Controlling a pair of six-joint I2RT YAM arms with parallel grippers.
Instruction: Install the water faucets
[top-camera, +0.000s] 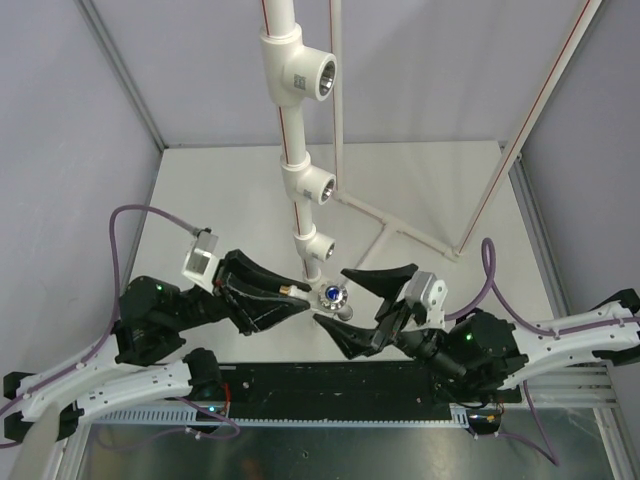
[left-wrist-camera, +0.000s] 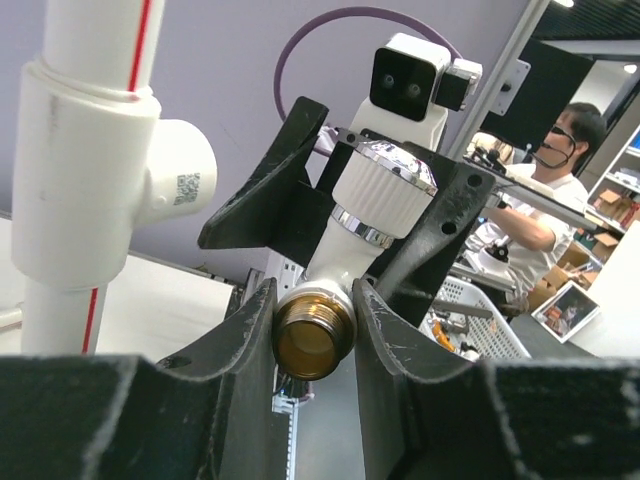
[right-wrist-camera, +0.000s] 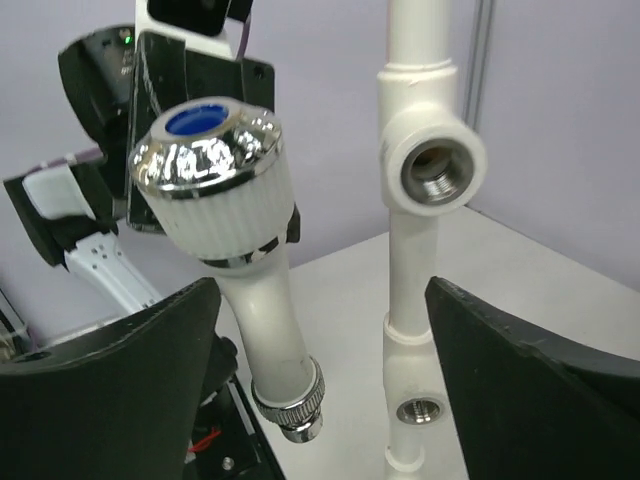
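Note:
My left gripper (top-camera: 285, 295) is shut on a white faucet (left-wrist-camera: 375, 200) with a brass threaded end (left-wrist-camera: 312, 335). The faucet's chrome cap with blue centre (right-wrist-camera: 197, 121) faces my right gripper (top-camera: 355, 312), which stands open around that side with nothing visibly held. In the right wrist view the faucet hangs between the dark fingers, at the left. The white vertical pipe (top-camera: 294, 135) carries several tee fittings with metal threaded sockets (right-wrist-camera: 436, 170); the faucet is apart from them in the right wrist view.
White pipe frame legs (top-camera: 405, 230) stand on the pale board (top-camera: 200, 230) behind the grippers, between grey side walls. A dark strip and metal rail run along the front edge. In the left wrist view a person (left-wrist-camera: 530, 220) sits in the background.

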